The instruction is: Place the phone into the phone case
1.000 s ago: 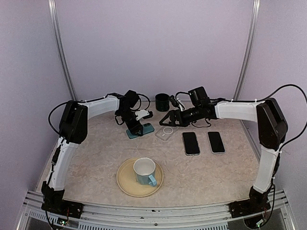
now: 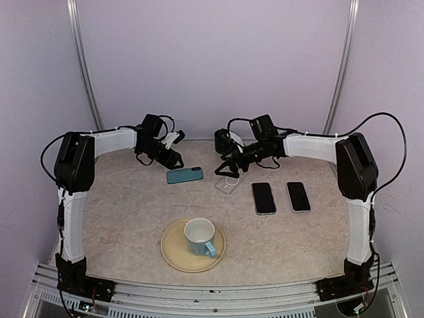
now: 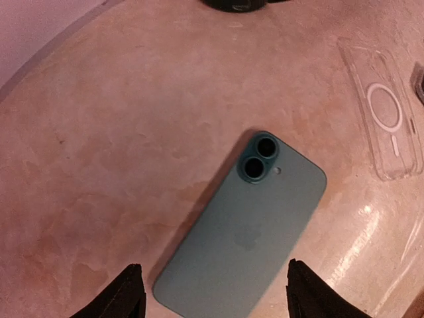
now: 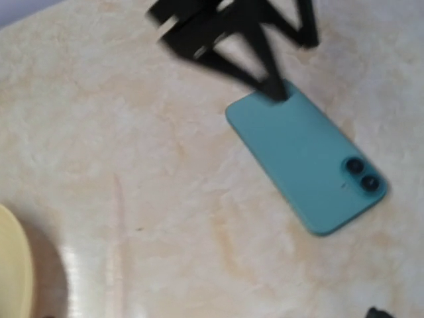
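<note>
A teal phone (image 2: 184, 175) lies back up on the table, its two camera lenses visible in both wrist views (image 3: 238, 232) (image 4: 298, 152). My left gripper (image 2: 172, 161) is open above and behind it, fingertips framing the phone's lower end in the left wrist view. A clear phone case (image 2: 228, 187) with a white ring lies to the phone's right, also at the right of the left wrist view (image 3: 377, 106). My right gripper (image 2: 226, 167) hovers open over the area behind the case, nothing held.
Two dark phones (image 2: 264, 198) (image 2: 298, 197) lie at the right. A plate (image 2: 173, 252) with a mug (image 2: 199, 235) is at the front. A dark cup (image 2: 221, 141) stands at the back. The front left of the table is clear.
My left gripper has moved back and left, uncovering more of the teal phone. The right gripper has shifted slightly left.
</note>
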